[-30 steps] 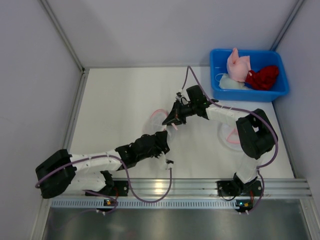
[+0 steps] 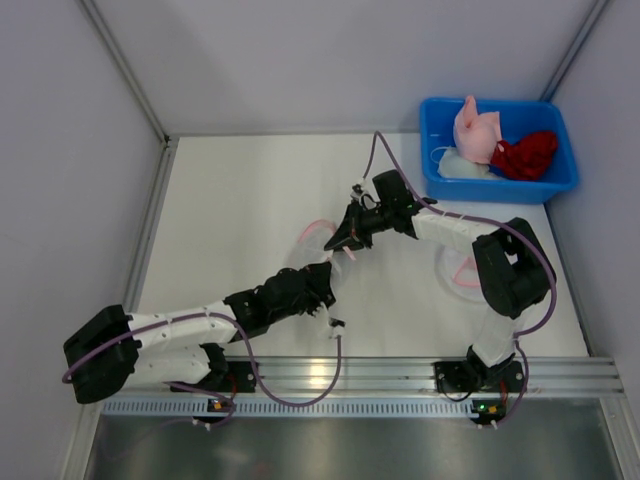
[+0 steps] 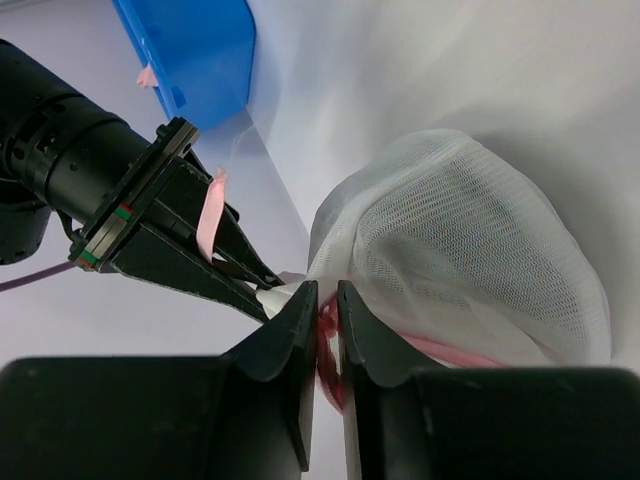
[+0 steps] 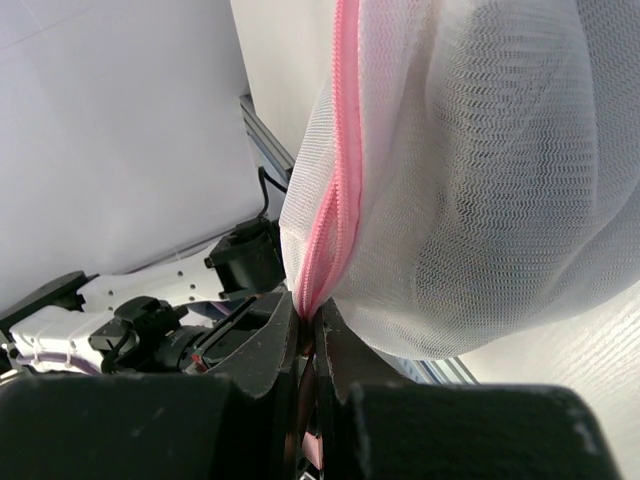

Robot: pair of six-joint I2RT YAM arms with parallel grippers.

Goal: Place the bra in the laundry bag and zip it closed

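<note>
The white mesh laundry bag (image 2: 310,245) with pink zipper lies mid-table between both grippers. My right gripper (image 2: 332,246) is shut on the bag's zipper end; in the right wrist view the pink zipper (image 4: 340,200) runs into its fingertips. My left gripper is just below it, its fingers slightly apart around a pink part of the zipper; whether it grips this is unclear. A pink strap (image 3: 212,210) hangs over the right gripper in the left wrist view. I cannot tell whether a bra is inside the bag.
A blue bin (image 2: 440,180) at the back right holds pink, red and white garments. Another pink-edged mesh bag (image 2: 462,280) lies at the right, partly under the right arm. The table's left part (image 2: 210,200) is clear.
The left arm has shifted slightly to the left and back toward its base. The right arm has not visibly moved.
</note>
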